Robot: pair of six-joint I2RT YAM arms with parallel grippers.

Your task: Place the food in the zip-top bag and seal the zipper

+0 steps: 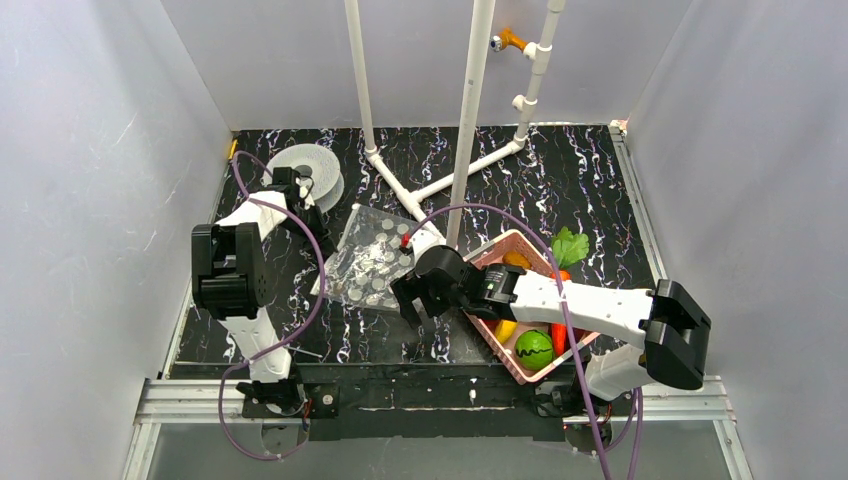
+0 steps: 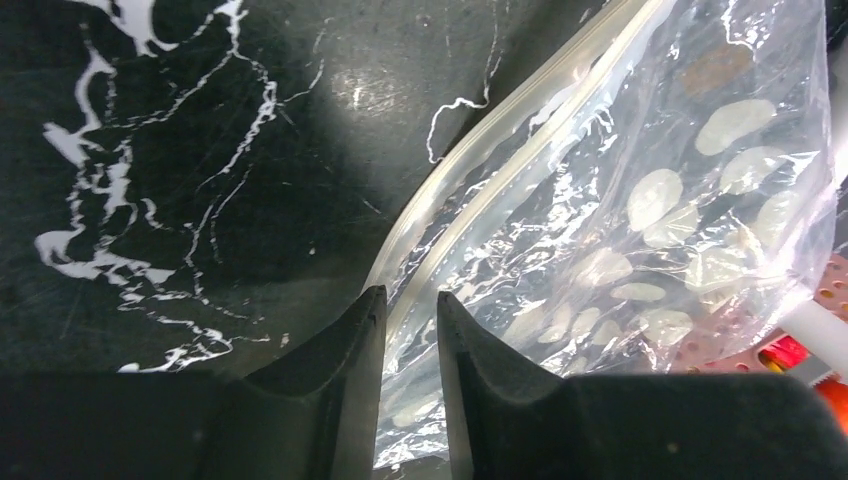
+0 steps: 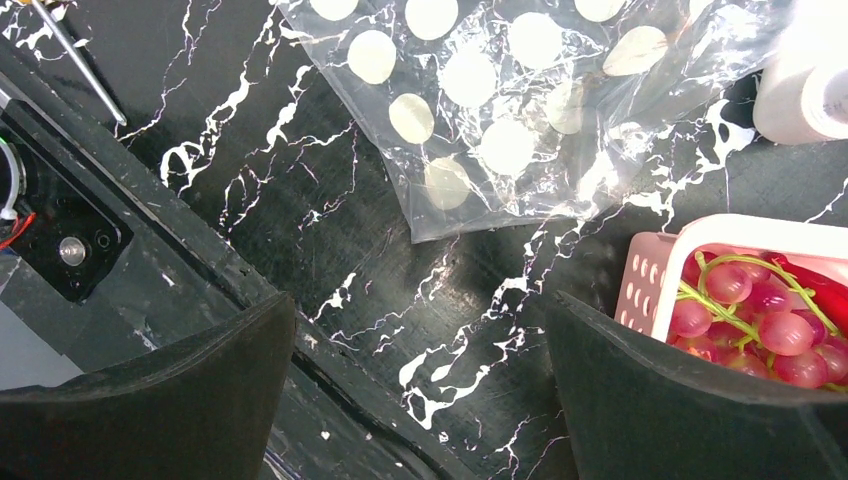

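Observation:
The clear zip top bag lies flat on the dark marbled counter, dotted with round whitish spots. My left gripper is shut on the bag's zipper edge at its left side. My right gripper stands open over the bare counter just in front of the bag, with nothing between its fingers. A pink basket at the right holds the food, including red grapes, a watermelon, yellow pieces and red peppers.
A white pipe frame stands behind the bag. A white spool lies at the back left. A leafy green sits by the basket's back right. A thin metal rod lies near the front left edge.

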